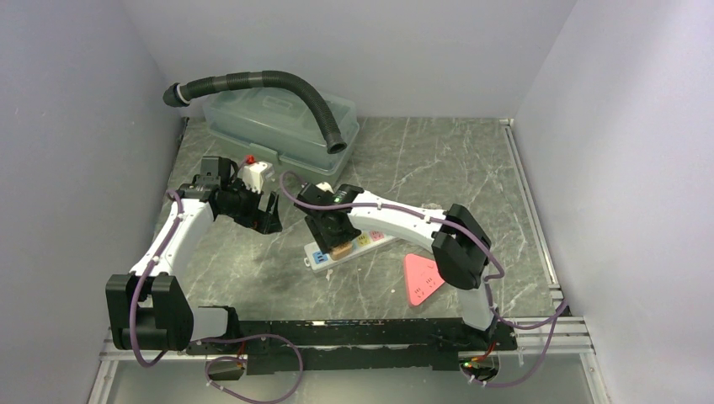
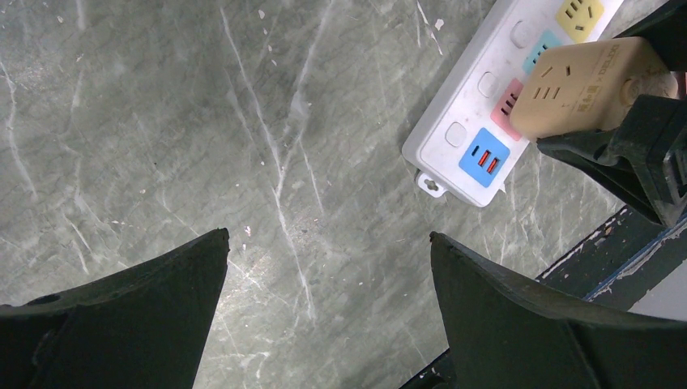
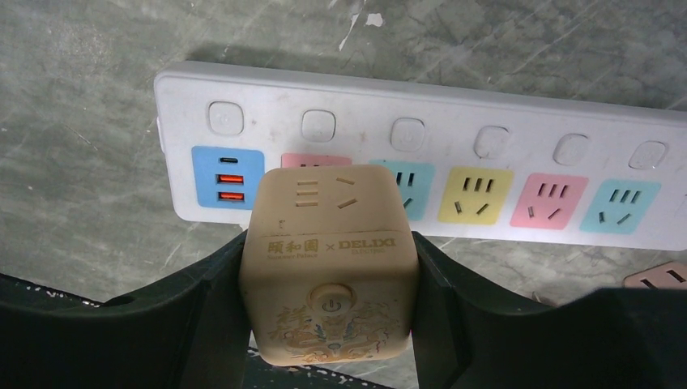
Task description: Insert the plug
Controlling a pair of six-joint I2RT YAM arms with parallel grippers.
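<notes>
A tan, block-shaped plug [image 3: 330, 267] with printed patterns is gripped between the fingers of my right gripper, which is shut on it. In the right wrist view the plug covers most of the first pink socket of the white power strip [image 3: 364, 89] and a little of the teal one beside it. Its underside and prongs are hidden, so whether it touches the strip I cannot tell. From the left wrist the plug [image 2: 579, 87] appears over the near part of the strip [image 2: 437, 146]. My left gripper is open and empty, above bare table.
A pink triangular power board [image 1: 421, 279] lies right of the strip. At the back left stands a translucent toolbox [image 1: 278, 126], with a black corrugated hose [image 1: 253, 80] above it. The back right of the table [image 1: 438, 160] is clear.
</notes>
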